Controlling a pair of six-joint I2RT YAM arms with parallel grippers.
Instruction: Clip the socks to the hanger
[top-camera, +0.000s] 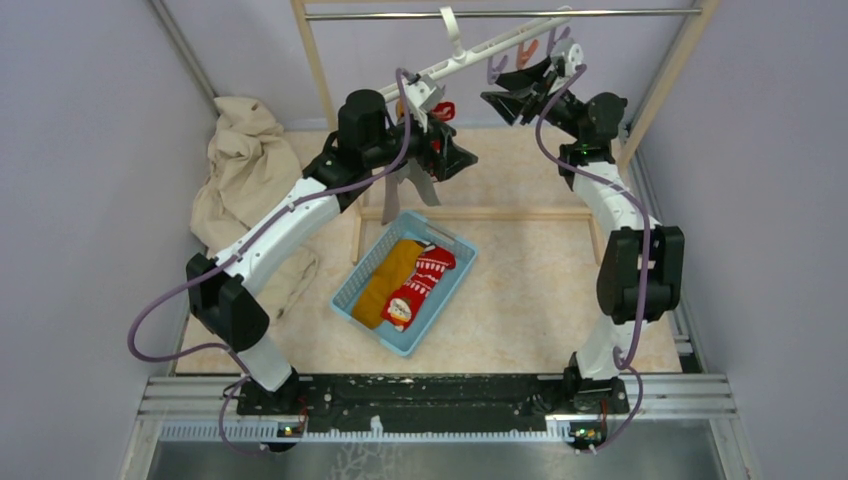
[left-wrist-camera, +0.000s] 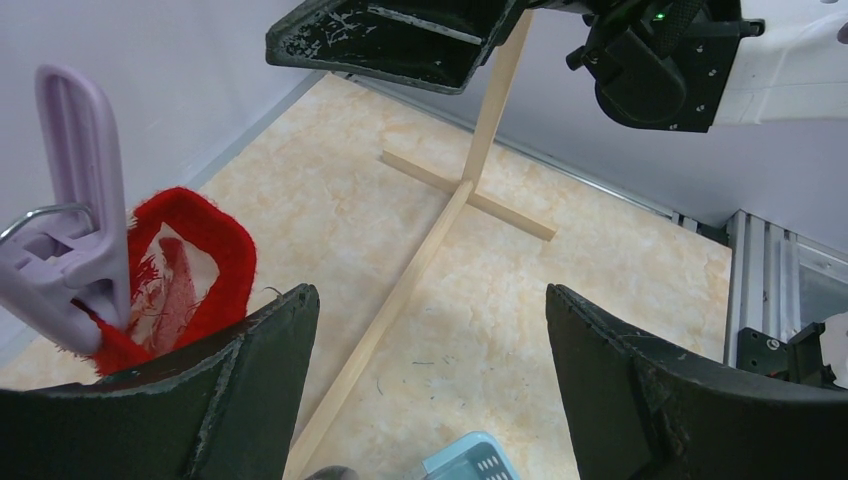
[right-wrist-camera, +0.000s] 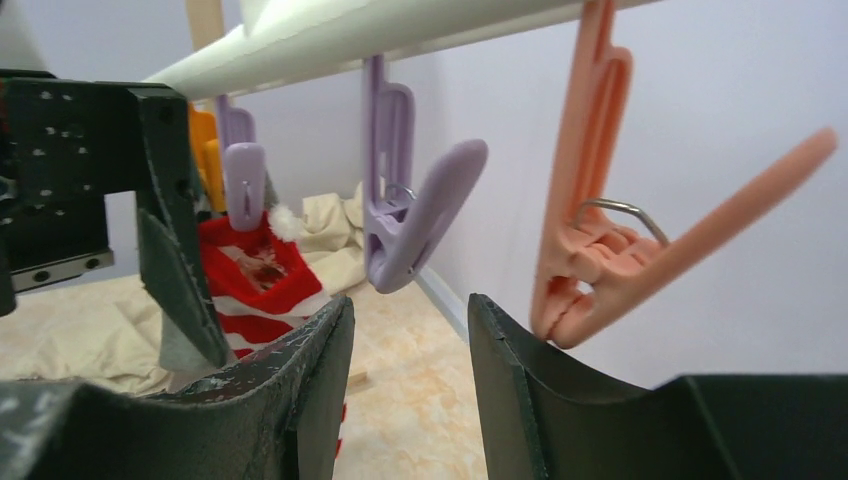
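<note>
The white hanger bar (top-camera: 490, 48) carries clips: a purple clip (right-wrist-camera: 415, 210) and an orange clip (right-wrist-camera: 640, 260) stand nearest my right gripper, which is open and empty just below them. A red sock (right-wrist-camera: 260, 280) hangs from another purple clip (left-wrist-camera: 75, 260) further left, with grey fabric and an orange clip beside it. My left gripper is open with nothing between its fingers, near that hung red sock (left-wrist-camera: 200, 240). A mustard sock (top-camera: 380, 285) and a red patterned sock (top-camera: 420, 285) lie in the blue basket (top-camera: 350, 315).
Beige cloth (top-camera: 240, 170) lies piled at the left. The wooden stand (top-camera: 540, 213) spans the table behind the basket. The table's right front (top-camera: 540, 310) is clear.
</note>
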